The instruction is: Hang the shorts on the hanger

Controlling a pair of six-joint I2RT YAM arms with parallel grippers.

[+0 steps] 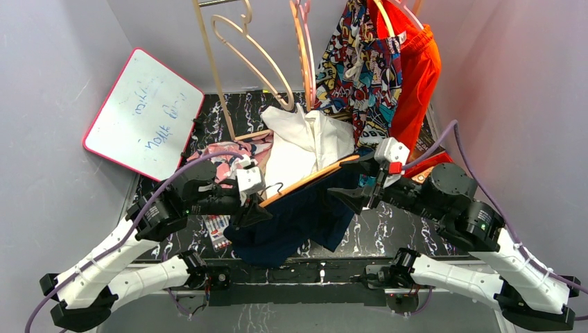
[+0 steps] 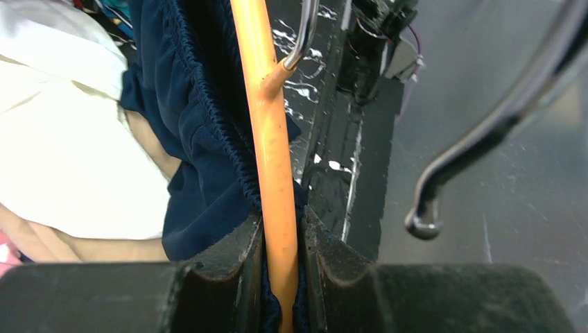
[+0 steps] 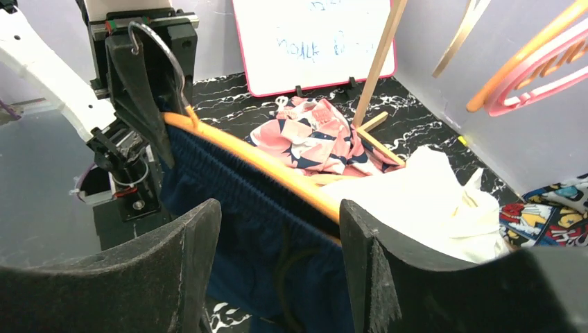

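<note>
Navy shorts [image 1: 291, 229] hang along an orange hanger [image 1: 305, 180], elastic waistband against the bar. My left gripper [image 1: 251, 208] is shut on the hanger and navy fabric, as the left wrist view shows around the bar [image 2: 274, 173]; the metal hook rises beside it. My right gripper [image 1: 357, 184] stands open by the hanger's other end, and in the right wrist view its fingertips sit just in front of the waistband [image 3: 263, 208] and bar.
White garment [image 1: 305, 139] and pink patterned cloth [image 1: 222, 156] lie behind. A rack with hangers [image 1: 263, 55], colourful and red shorts [image 1: 409, 83] stands at the back. A whiteboard [image 1: 142, 114] leans on the left.
</note>
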